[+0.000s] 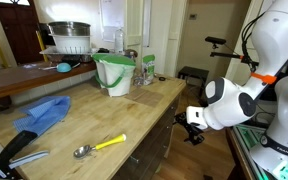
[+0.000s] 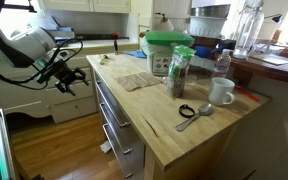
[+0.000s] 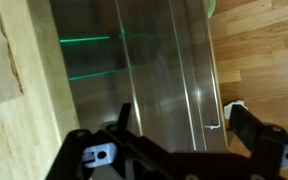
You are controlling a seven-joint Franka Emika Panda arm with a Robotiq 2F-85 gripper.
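Note:
My gripper is open, its two fingers (image 3: 246, 124) set wide apart with nothing between them. It hangs beside the counter's drawers, pointing down, above the wooden floor. In the wrist view the grey drawer fronts (image 3: 164, 60) with long bar handles run below the fingers. Seen from the second exterior view, the top drawer (image 2: 112, 108) looks flush with the cabinet, and my gripper (image 2: 72, 80) stands apart from it to the left. The first exterior view shows my gripper (image 1: 190, 132) just right of the drawer side (image 1: 156, 143).
The wooden counter (image 1: 84, 108) holds a blue cloth (image 1: 44, 113), a spoon with a yellow handle (image 1: 101, 146) and a white-green container (image 1: 114, 74). A white mug (image 2: 221, 91) and a dark ring (image 2: 186, 110) lie at its other end. Floor beside the drawers has a small white item on it.

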